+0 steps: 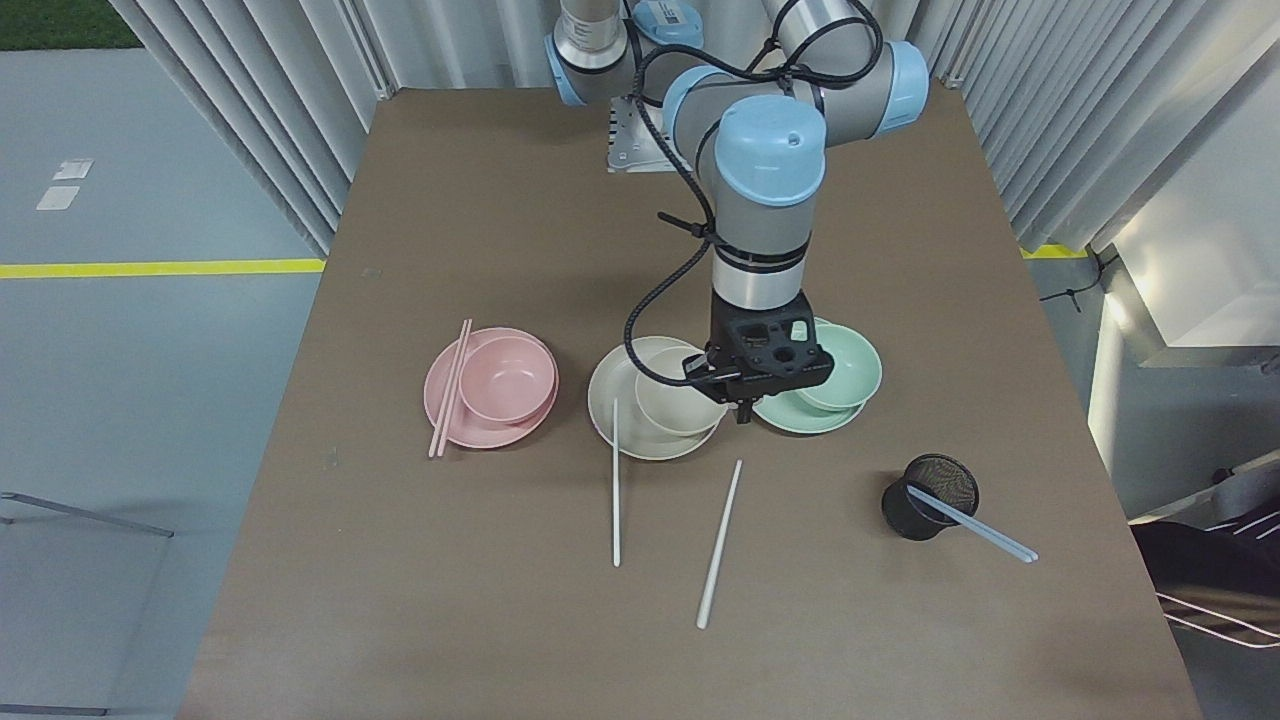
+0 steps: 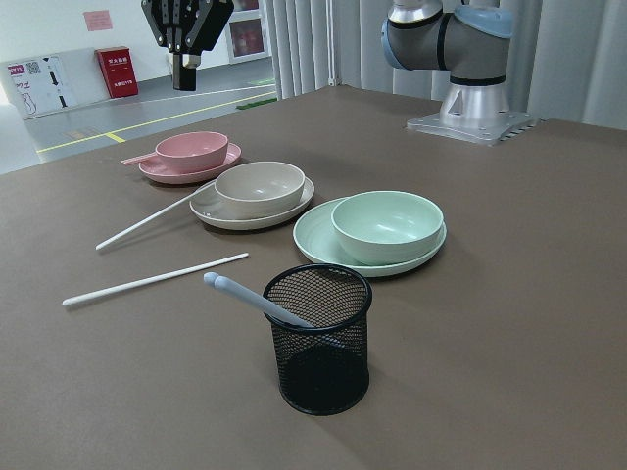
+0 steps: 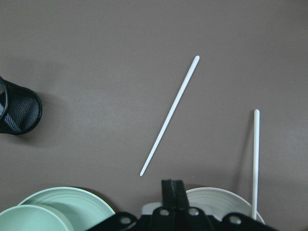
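Observation:
One white chopstick (image 1: 717,546) (image 3: 169,116) lies loose on the table in front of the cream bowl and plate. A second (image 1: 615,480) (image 3: 255,164) rests with one end on the cream plate (image 2: 241,223). My gripper (image 1: 744,408) (image 2: 184,73) is raised above the bowls, between the cream bowl (image 2: 259,188) and the green bowl (image 2: 387,227) in the front view. Whether its fingers are open or shut is unclear; I see no chopstick in them.
Pink bowl (image 1: 507,379) with chopsticks (image 1: 451,386) sits left. A black mesh cup (image 2: 321,372) holding pale blue chopsticks (image 1: 972,523) stands front right. The table's front left is clear.

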